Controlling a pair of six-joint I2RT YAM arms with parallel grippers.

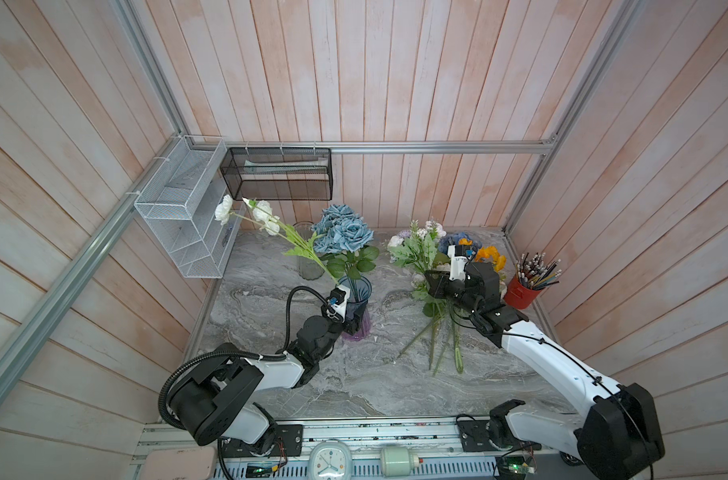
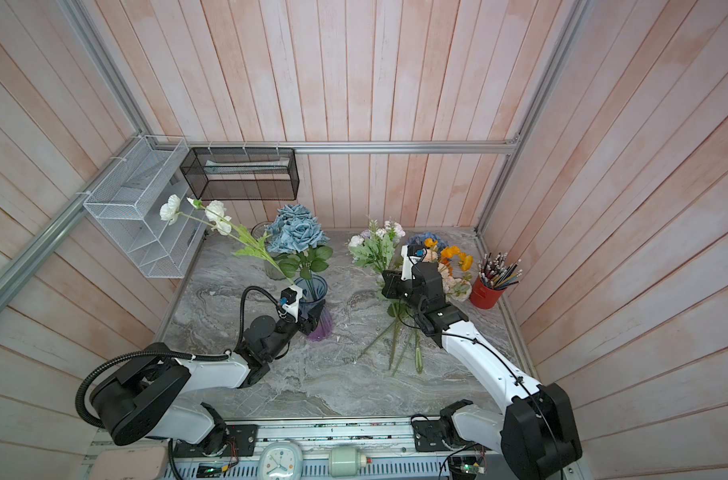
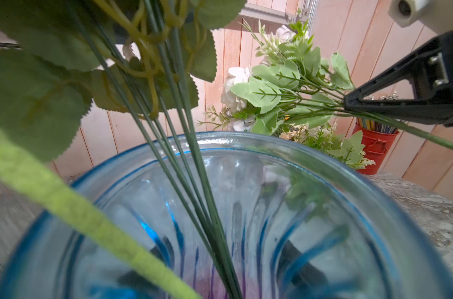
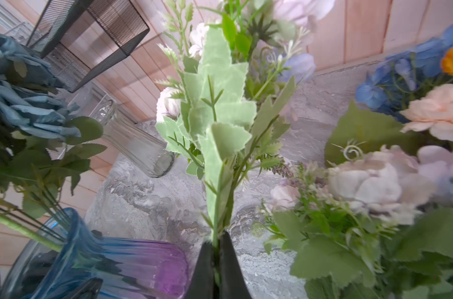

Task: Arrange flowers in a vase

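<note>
A ribbed glass vase (image 1: 362, 297), blue at the rim and purple at the base, holds blue roses (image 1: 344, 232) and a stem of white flowers (image 1: 263, 214) leaning left. My left gripper (image 1: 351, 317) is shut on the vase; its fingers (image 3: 298, 266) show dark through the glass in the left wrist view. Right of the vase and raised off the table, my right gripper is shut on the stem of a leafy white flower spray (image 4: 221, 114). In the left wrist view that spray appears beyond the rim, its stem pointing right.
More flowers, blue, orange and pale pink (image 4: 380, 179), lie at the right with stems (image 1: 436, 344) toward the front. A red bucket (image 1: 521, 295) of pencils stands to the right of them. A clear glass (image 4: 141, 142) is behind the vase. Bare marble tabletop (image 1: 388, 376) lies in front.
</note>
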